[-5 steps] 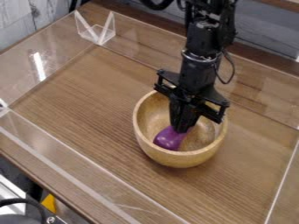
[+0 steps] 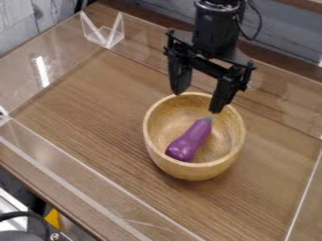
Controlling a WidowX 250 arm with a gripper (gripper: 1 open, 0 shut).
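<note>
A purple elongated object [image 2: 189, 139], likely an eggplant, lies diagonally inside a tan round bowl [image 2: 194, 167] at the middle right of the table. The black gripper [image 2: 202, 85] hangs above the bowl's back edge, its fingers spread apart and open, with nothing seen between them.
A clear wire-like holder [image 2: 104, 33] stands at the back left. The wooden table [image 2: 82, 151] is bare to the left and front of the bowl. A raised edge runs along the back.
The gripper has risen up and back from inside the bowl, uncovering the purple object, which still lies in the bowl.
</note>
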